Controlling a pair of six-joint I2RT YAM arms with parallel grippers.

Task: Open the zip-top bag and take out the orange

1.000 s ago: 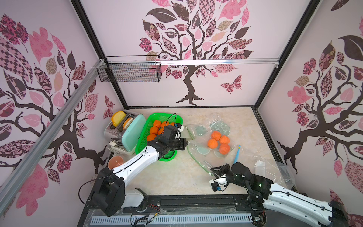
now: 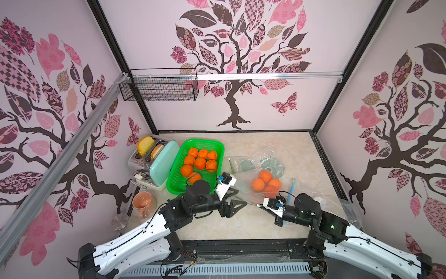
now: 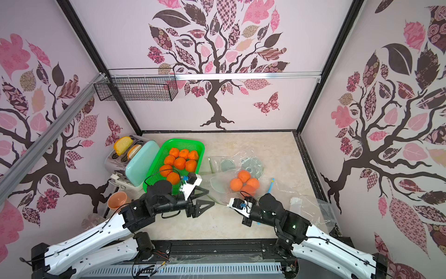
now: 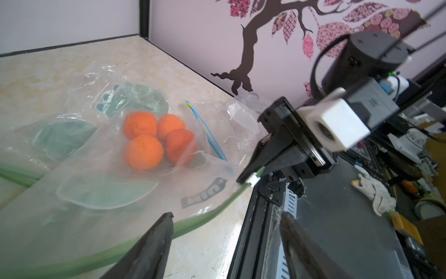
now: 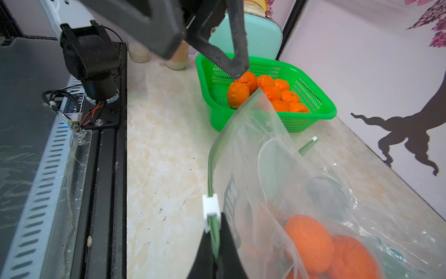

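The clear zip top bag [image 4: 111,190] has a green zip strip [image 4: 199,223] with a white slider [image 5: 211,207]. Several oranges [image 4: 143,152] rest inside it, seen through the plastic. My right gripper is shut on the end of the strip, right by the slider, lifting that corner off the table. The left gripper is open beside the bag, its fingers spread apart with nothing gripped. In the left wrist view part of the strip passes behind one of its fingers [image 4: 151,246].
A green basket [image 2: 172,183] with several oranges stands at the left, beside a toaster [image 2: 165,162] and an orange mug [image 2: 144,203]. Another bag with green prints [image 4: 134,95] lies behind, and one with a blue strip [image 4: 206,130] to the right. The front of the table is clear.
The right gripper has raised the strip end. My left gripper has let go of the bag, opened and moved toward the table's front.
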